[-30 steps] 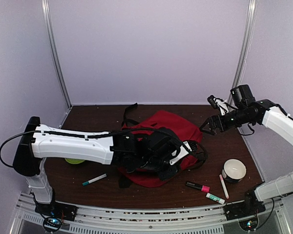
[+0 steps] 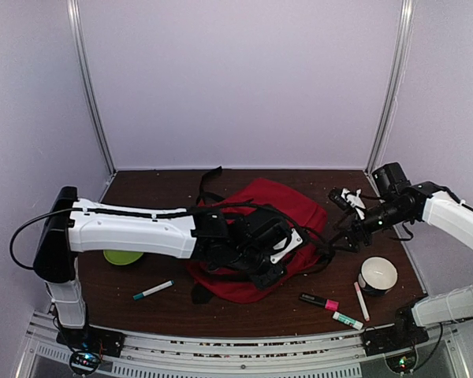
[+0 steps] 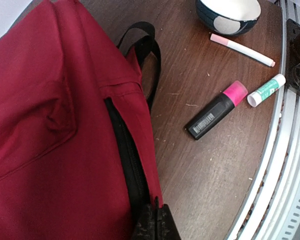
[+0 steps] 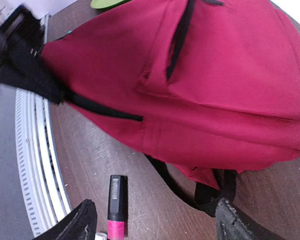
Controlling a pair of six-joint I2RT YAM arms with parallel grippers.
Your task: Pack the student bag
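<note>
The red bag (image 2: 277,195) lies on the table, partly hidden by my left arm in the top view. A black-lined opening (image 3: 126,155) runs along its near side in the left wrist view. At the lower end of that opening, my left gripper is shut on the thin red edge of the bag. My right gripper stands open, its fingers wide apart and nothing between them, beside the bag's right end near a black strap (image 4: 177,190). A black highlighter with a pink cap (image 2: 318,302), a glue stick (image 2: 347,320) and a pink-capped marker (image 2: 362,302) lie at the front right.
A dark bowl with a white inside (image 2: 378,275) stands at the right. A teal-capped marker (image 2: 153,290) lies at the front left, and a green item (image 2: 123,257) shows partly behind my left arm. Bare table (image 2: 150,189) shows at the back left.
My right gripper has come lower and nearer the front beside the bag. The left arm has shifted a little, its gripper staying at the bag's near side. The loose items have not moved.
</note>
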